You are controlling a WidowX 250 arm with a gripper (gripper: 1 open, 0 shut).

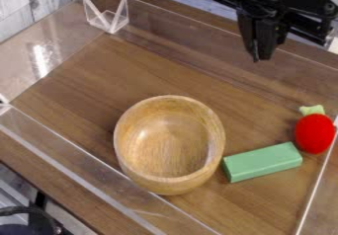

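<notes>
The black gripper (260,41) hangs high at the top right, above and behind the red tomato-like object (314,134), which has a pale green top. Whether its fingers are open or shut is not clear. Left of and below the red object lies a mint green block (262,161). A round wooden bowl (168,170) stands at the lower middle, empty.
A clear plastic bracket (107,15) is at the back left. Transparent walls edge the wooden table (93,101). The middle and back of the table are otherwise clear.
</notes>
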